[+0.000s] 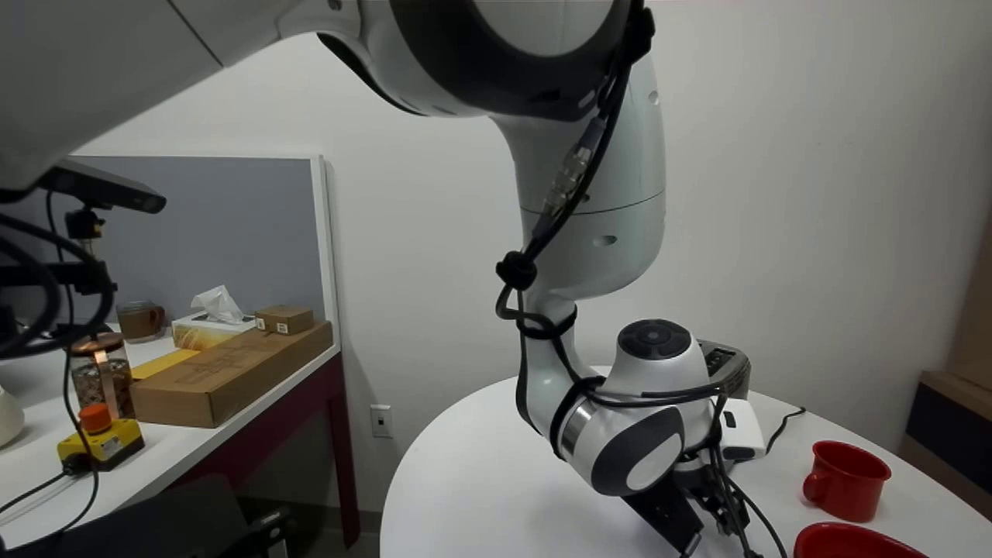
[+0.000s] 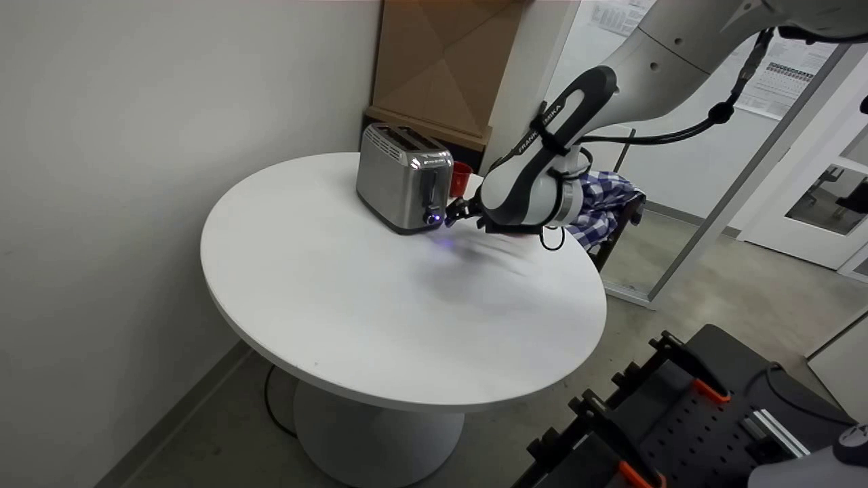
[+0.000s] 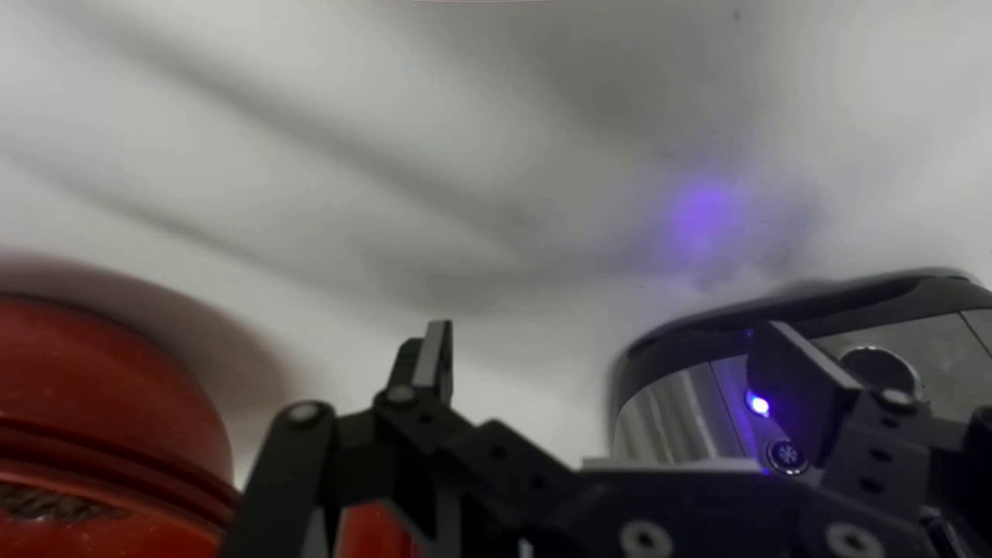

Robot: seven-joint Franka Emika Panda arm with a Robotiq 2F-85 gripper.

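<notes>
A silver toaster (image 2: 399, 179) stands at the back of the round table, its controls facing my gripper (image 2: 457, 215). In the wrist view the gripper has its two fingers wide apart, with bare table showing between their tips. The right finger (image 3: 795, 381) overlaps the front of the toaster (image 3: 669, 418), beside a lit purple light (image 3: 759, 404) and a snowflake button (image 3: 787, 455). Whether it touches the toaster, I cannot tell. From exterior view 1, my wrist and hand hide most of the toaster (image 1: 728, 364).
A red mug (image 1: 844, 480) stands to the right of the hand, and a red bowl (image 1: 851, 542) lies nearer the camera. Red ware (image 3: 93, 400) fills the wrist view's lower left. Most of the white table (image 2: 325, 301) is clear.
</notes>
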